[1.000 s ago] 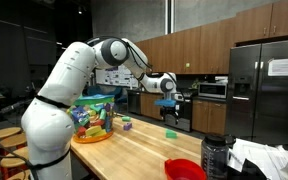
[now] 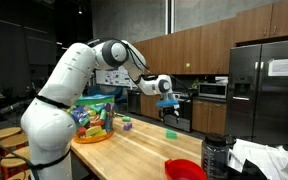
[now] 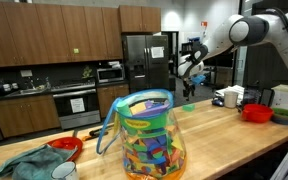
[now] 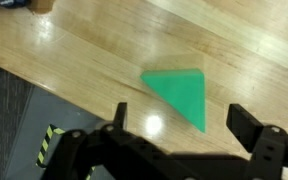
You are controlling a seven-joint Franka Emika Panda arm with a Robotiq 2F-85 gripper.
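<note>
A flat green triangular piece (image 4: 181, 92) lies on the wooden table in the wrist view. In exterior view 1 the green piece (image 2: 171, 134) is small and sits toward the table's far side. Exterior view 2 also shows the green piece (image 3: 188, 108), near the table edge. Above it hangs my gripper, open, its two fingers wide apart with bare table and part of the green piece seen between them. Nothing is held. In exterior view 1 the gripper (image 2: 170, 108) is clear of the tabletop.
A red bowl (image 2: 183, 169) and a black canister (image 2: 215, 155) stand at the table's near right. A colourful basket (image 2: 92, 122) of items is on the left. Mid-table (image 2: 134, 155) is clear. A dark gap (image 4: 24, 120) lies beyond the table edge.
The end of my arm has shifted slightly above the table. The green piece and the other table objects look unmoved.
</note>
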